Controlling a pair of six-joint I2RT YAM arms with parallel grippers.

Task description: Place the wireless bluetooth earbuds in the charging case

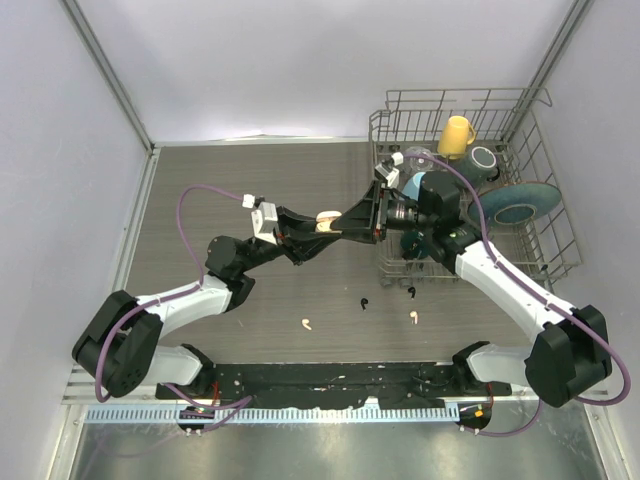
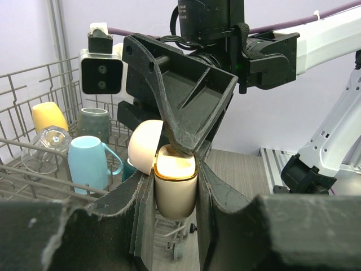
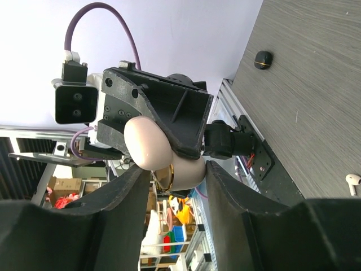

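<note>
The white charging case point(image 2: 176, 197), with a gold rim, is held up off the table between both grippers. Its domed lid point(image 2: 145, 145) is swung open. My left gripper has a finger close against each side of the case body; whether they grip it is unclear. Opposite, my right gripper is shut on the case, its tips near the lid and body. Two white earbuds lie apart on the table: one at left point(image 1: 306, 324), one at right point(image 1: 414, 316). The inside of the case is largely hidden.
Two small black earbud-like pieces lie on the table, one nearer the middle point(image 1: 364, 303), one by the rack point(image 1: 411, 292). A wire dish rack point(image 1: 390, 122) with mugs and a plate fills the right side. The table's left half has a small black case with a gold line on it.
</note>
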